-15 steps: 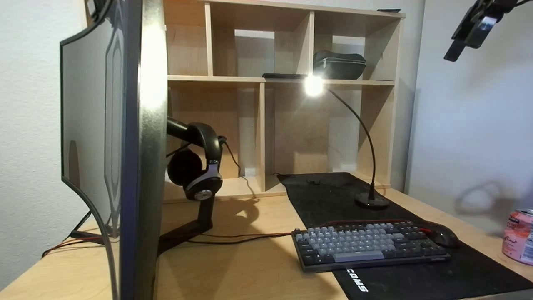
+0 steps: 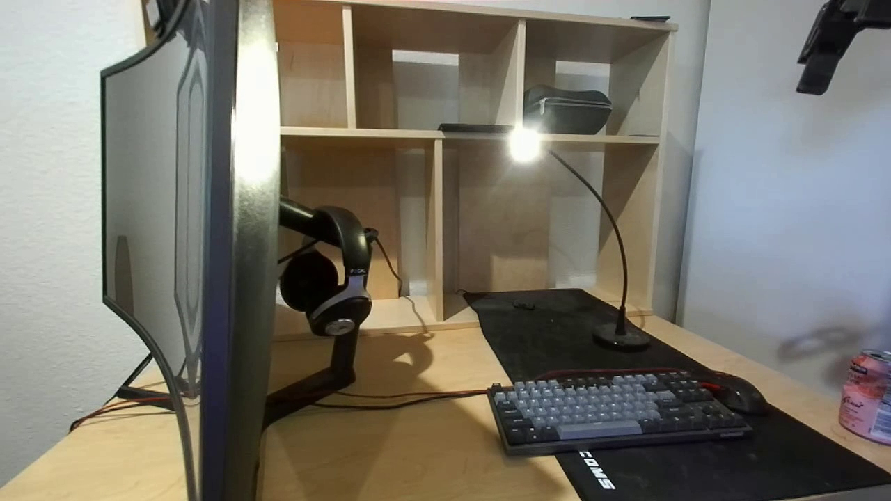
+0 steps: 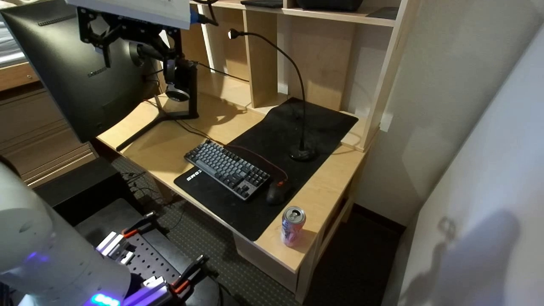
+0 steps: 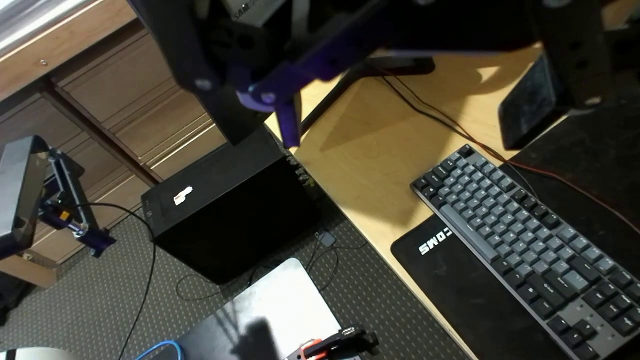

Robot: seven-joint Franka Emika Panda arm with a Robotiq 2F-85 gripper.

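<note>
My gripper [image 3: 141,57] hangs high at the upper left of the second exterior view, in front of the monitor's back and the headphones. Its two fingers stand wide apart, with nothing seen between them. The wrist view shows one narrow finger [image 4: 288,125] on the left and a broad dark pad [image 4: 529,107] on the right. In the first exterior view only a dark finger [image 2: 818,70] shows at the upper right. A grey and black keyboard [image 3: 227,167] lies on the desk, a black mouse [image 3: 278,192] beside it. A pink can [image 3: 293,227] stands upright near the desk's corner.
The curved monitor [image 2: 218,250] and the headphones [image 2: 338,275] on its stand take up the desk's left. A lit gooseneck lamp [image 2: 622,334] rises from the black desk mat [image 2: 534,321]. Shelves [image 2: 480,133] back the desk. Bare wood lies left of the keyboard.
In the first exterior view, the gripper's visible part has shifted right and slightly up, and its angle has changed. Its shadow on the wall has moved too. The desk items stay put.
</note>
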